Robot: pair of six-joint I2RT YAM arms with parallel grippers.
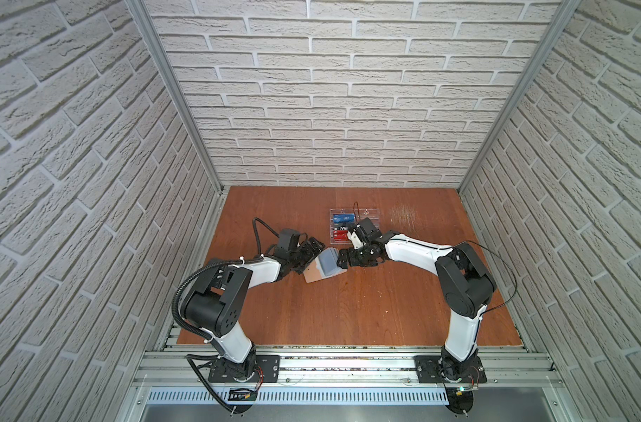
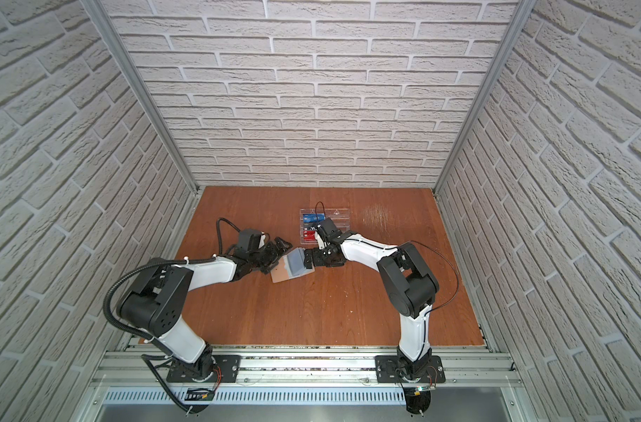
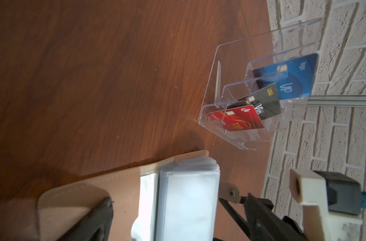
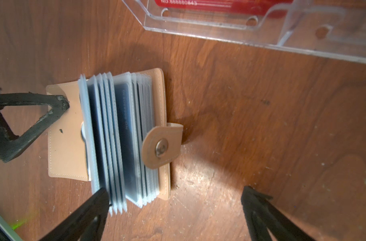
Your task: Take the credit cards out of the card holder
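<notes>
The tan card holder (image 4: 66, 160) lies unfolded on the table, its clear sleeves (image 4: 144, 100) fanned upright. A dark blue card (image 4: 124, 110) shows inside one sleeve; other contents are hard to make out. My left gripper is open above the holder, one finger over the tan cover and the other past the sleeves' far side. In the right wrist view, a left finger (image 4: 56, 105) reaches the cover's left flap. My right gripper stands open over the holder's right side, its left fingertip close to the sleeves' lower ends. Nothing shows held in either.
Behind the holder stands a clear stepped rack (image 3: 219, 108) bearing a blue card (image 3: 289, 76), a black card (image 3: 267, 100) and a red card (image 3: 241, 118). Both arms crowd the holder. The table's front (image 1: 348, 316) is bare.
</notes>
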